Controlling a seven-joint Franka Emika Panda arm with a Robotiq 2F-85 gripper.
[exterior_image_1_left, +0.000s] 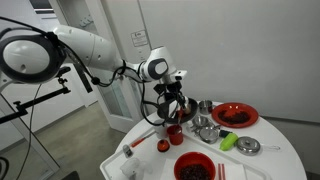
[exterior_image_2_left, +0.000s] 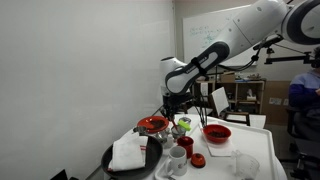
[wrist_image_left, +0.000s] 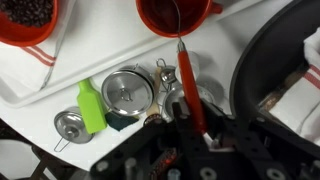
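Observation:
In the wrist view a red-handled utensil (wrist_image_left: 187, 80) points away from my gripper, which is shut on its handle. Its thin metal end reaches into a red mug (wrist_image_left: 160, 22), where the tip is hidden. From outside, the gripper (exterior_image_1_left: 181, 104) hangs above the red mug (exterior_image_1_left: 175, 134) near the middle of the table. Exterior view 2 has the same red mug (exterior_image_2_left: 186, 143) standing below the arm.
A black pan (wrist_image_left: 275, 60) flanks the gripper. Metal pots (wrist_image_left: 128, 92) and a green bottle-like item (wrist_image_left: 91, 106) lie on its other side. Around the mug are a red bowl of dark beans (exterior_image_1_left: 194, 166), a tomato (exterior_image_1_left: 163, 146), a white mug (exterior_image_2_left: 178, 158) and a clear jug (exterior_image_2_left: 245, 165).

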